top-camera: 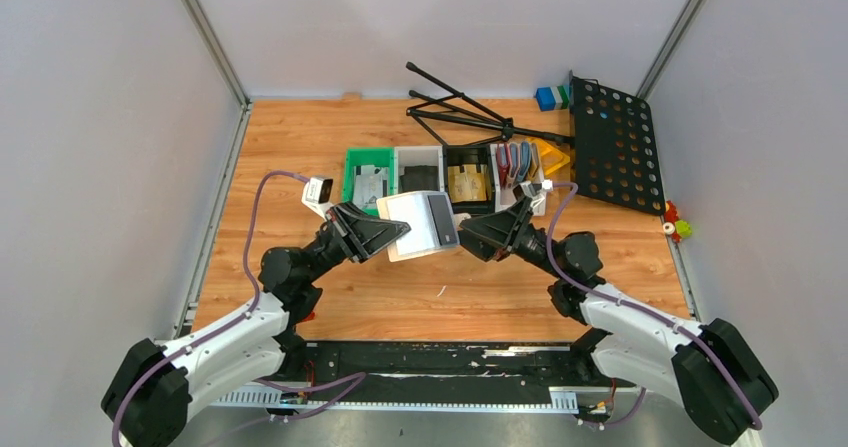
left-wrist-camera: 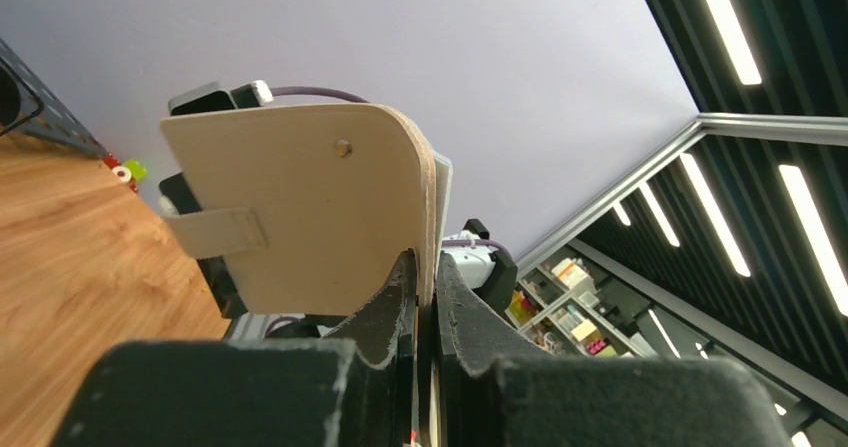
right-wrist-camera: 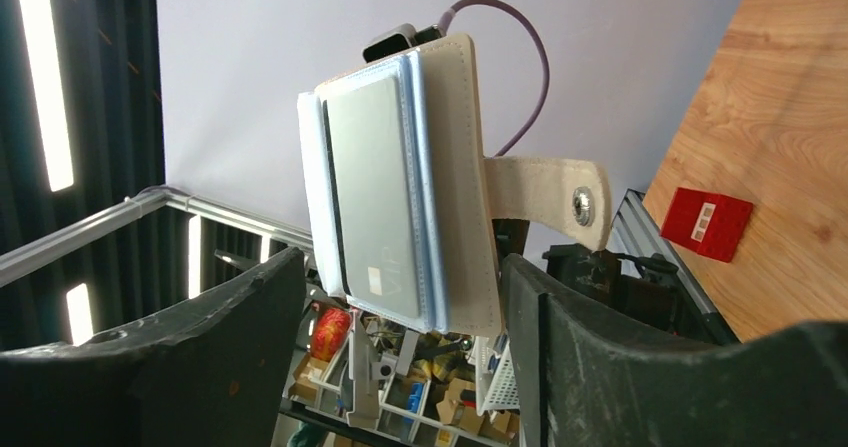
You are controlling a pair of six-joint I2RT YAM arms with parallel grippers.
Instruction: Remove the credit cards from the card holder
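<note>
The beige card holder is lifted above the table, held at its left edge by my left gripper. In the left wrist view its beige back and strap face the camera, with the dark fingers closed on the edge. Seen from the right wrist, the holder's clear sleeves stand spread out with a grey card showing inside, and the snap strap sticks out to the side. My right gripper has its fingers apart, the holder lying in view between and beyond them. Contact there is unclear.
Behind the arms stands a row of bins: green, white, black and one with several tools. A folded black stand and a perforated black panel lie farther back. The front table area is mostly clear.
</note>
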